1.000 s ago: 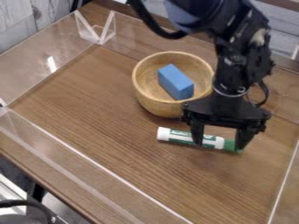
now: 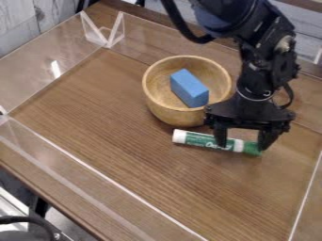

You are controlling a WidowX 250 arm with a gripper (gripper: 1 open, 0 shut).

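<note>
My black gripper (image 2: 236, 130) is low over the table at the right, open, its fingertips around and just above a white tube with green markings (image 2: 201, 139). The tube lies on the wooden table, partly hidden behind the fingers; whether they touch it is unclear. A wooden bowl (image 2: 161, 99) holding a blue block (image 2: 189, 87) sits behind and to the left of the gripper.
The wooden table (image 2: 94, 141) is clear at the left and front. Its raised edges run along the back and left, with a clear plastic V-shaped bracket (image 2: 105, 33) at the back left. A black object shows at the lower left edge.
The gripper and arm have shifted slightly right and back, and the fingers' position over the tube has changed a little. The bowl and block look about the same, but the tube has rolled slightly back.
</note>
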